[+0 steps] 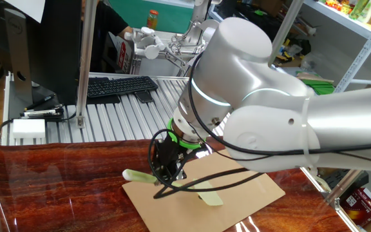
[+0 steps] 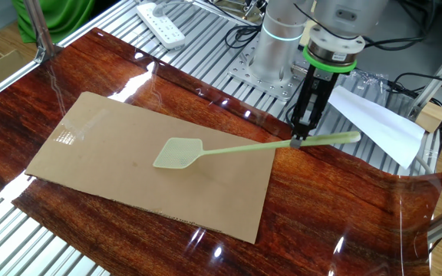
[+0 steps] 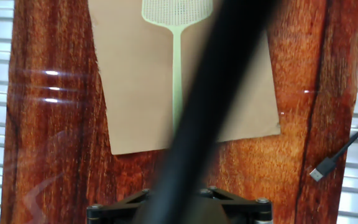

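Note:
A pale green fly swatter (image 2: 179, 152) is held by its handle in my gripper (image 2: 297, 142), which is shut on it. Its mesh head points left over the cardboard sheet (image 2: 98, 153), and the thick handle end sticks out to the right of the fingers. In exterior view 1 the gripper (image 1: 171, 177) is partly covered by cables, with the swatter's handle end (image 1: 134, 175) showing at its left. The wrist view shows the swatter's head and thin shaft (image 3: 177, 68), while a blurred black cable hides the fingertips. Whether the head touches the cardboard is hard to tell.
The cardboard lies on a glossy red-brown wood-patterned sheet (image 2: 336, 207). A black cable plug (image 3: 323, 169) rests at the sheet's right side in the wrist view. Behind the arm are white paper (image 2: 382, 123) and a power strip (image 2: 161, 27). Loose cables hang round the gripper.

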